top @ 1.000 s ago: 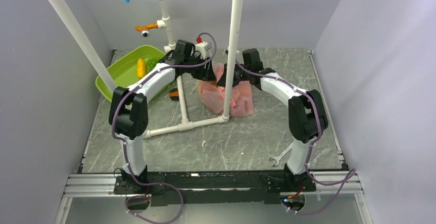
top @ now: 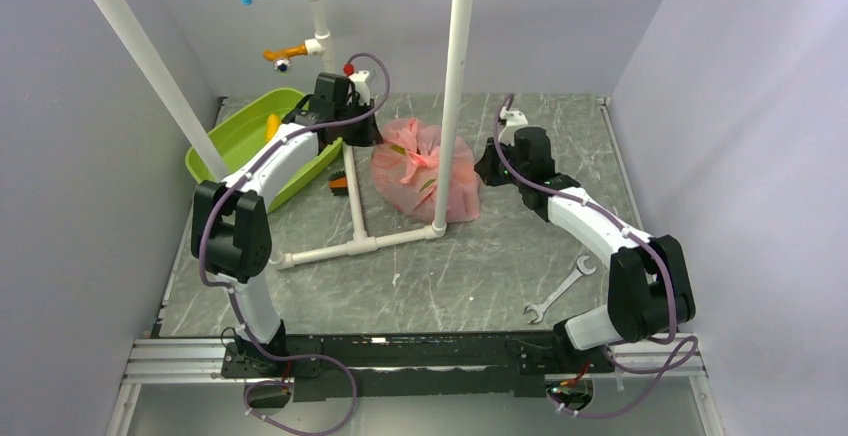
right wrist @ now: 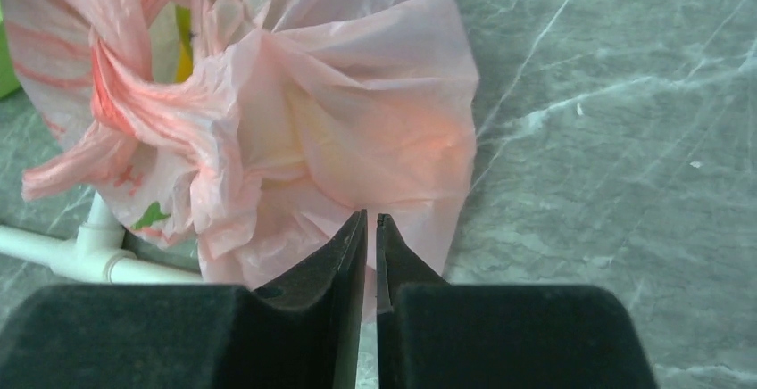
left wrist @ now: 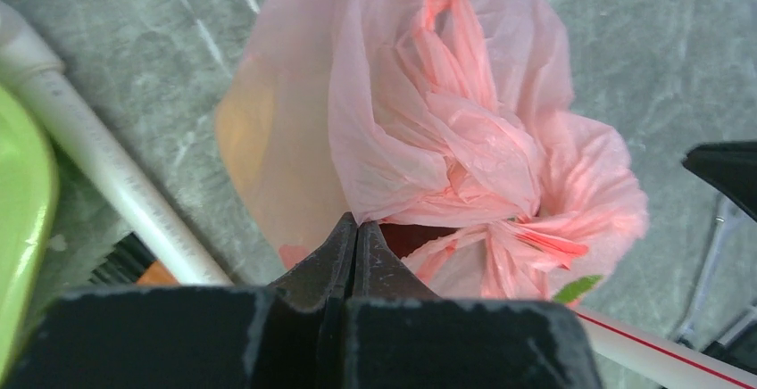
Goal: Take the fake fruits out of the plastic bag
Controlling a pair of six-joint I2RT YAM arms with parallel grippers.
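Note:
The pink translucent plastic bag [top: 405, 188] stands on the floor between my two arms, partly behind a white pipe. My left gripper is shut on a bit of the bag's edge, which draws to a point at its fingertips. Beside that point a dark gap shows the bag's opening. Yellow and orange shapes show faintly through the film; what they are is unclear. To the right of the bag, my right gripper [top: 481, 170] has its fingers [right wrist: 348, 260] slightly apart, with nothing between them. A yellow fake fruit [top: 272, 127] lies in the green tray [top: 232, 142].
White pipes [top: 400, 239] run along the floor and rise in front of the bag. An orange-and-black brush [top: 339, 184] lies beside the tray. A wrench [top: 560, 290] rests front right. The floor right of the bag is clear.
My left gripper has moved left, and the bag has shifted left with it. My right gripper has drawn away rightward from the bag's top. The left arm now hides the green fruit in the tray.

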